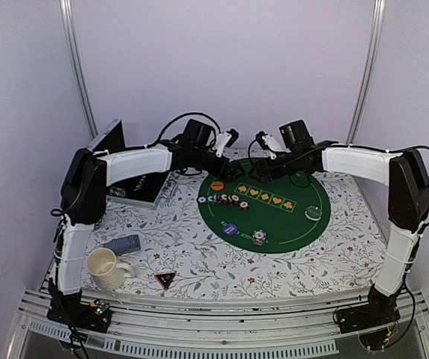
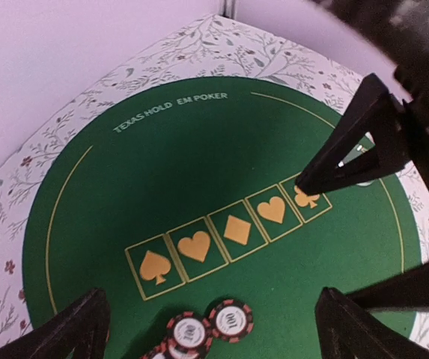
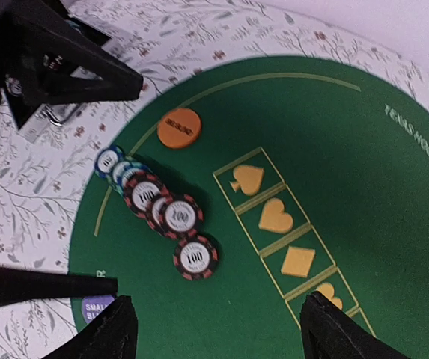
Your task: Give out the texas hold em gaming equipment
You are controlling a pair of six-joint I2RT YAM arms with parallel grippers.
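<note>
The green poker mat [image 1: 289, 224] carries printed card squares and a row of black 100 chips [image 3: 196, 256] with blue chips [image 3: 109, 161] at its left end. An orange blind chip [image 3: 179, 127] lies above the row, a purple small blind chip [image 1: 230, 229] lower left, a chip pile [image 1: 259, 237] near the front, a clear disc [image 1: 313, 213] at right. Both grippers hang over the mat's back part, facing each other. My left gripper [image 1: 225, 168] is open and empty. My right gripper [image 1: 263, 169] has its fingers apart with nothing seen between them.
An open case [image 1: 135, 191] stands back left. A beige mug [image 1: 105, 269], a grey-blue bundle [image 1: 122, 244] and a triangular card [image 1: 165, 279] lie front left. The white floral tabletop is clear at centre front.
</note>
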